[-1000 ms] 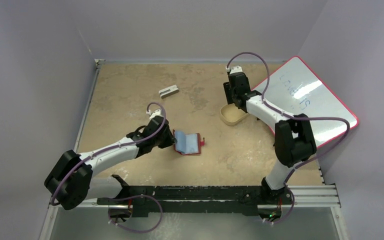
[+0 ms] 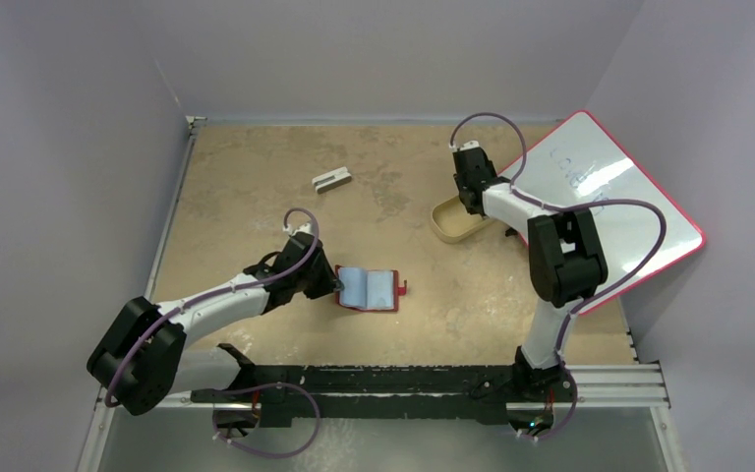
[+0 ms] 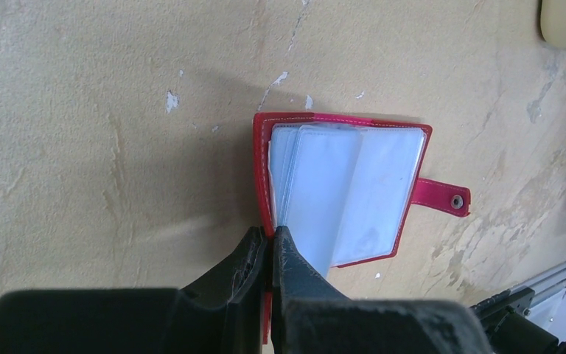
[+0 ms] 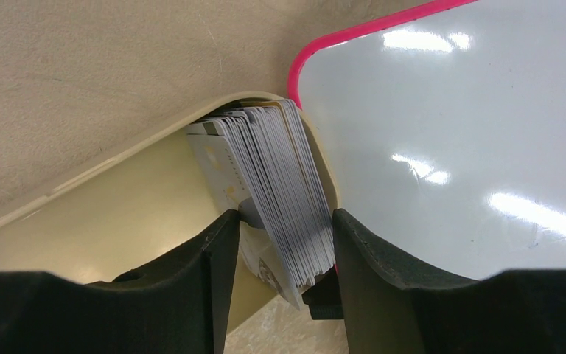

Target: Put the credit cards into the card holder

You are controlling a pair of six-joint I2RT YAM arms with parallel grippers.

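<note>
The red card holder (image 3: 424,162) lies spread open on the table with its clear sleeves (image 3: 339,177) showing and its strap out to the right. My left gripper is shut on the holder's left cover edge, which runs between the fingertips. In the right wrist view a thick stack of white-edged cards (image 4: 276,173) leans at the end of the beige tray (image 4: 110,166). Around that stack my right gripper stands part open, one finger on each side. Whether both fingertips touch the cards I cannot tell.
A whiteboard with a red rim (image 2: 609,187) lies at the right, close against the tray. A small white-grey object (image 2: 331,179) sits at the back left of centre. Between the holder and the tray the table is clear.
The right gripper has come down and slightly toward the front at the tray. My left gripper has shifted a little left and frontward, and the holder's cover lies flatter.
</note>
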